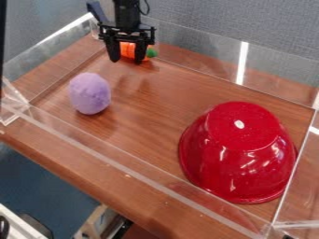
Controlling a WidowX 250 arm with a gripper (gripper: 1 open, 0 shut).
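My black gripper (127, 49) is low at the back left, over an orange carrot (142, 52) with a green top, hiding much of it. I cannot tell whether the fingers are around it or open. A lilac egg-shaped object (89, 93) lies on the wooden floor at the left, nearer the camera. A large upturned red bowl (236, 151) rests at the right.
Clear plastic walls (268, 67) enclose the wooden surface (162, 117). The middle of the floor is free. A grey wall stands behind.
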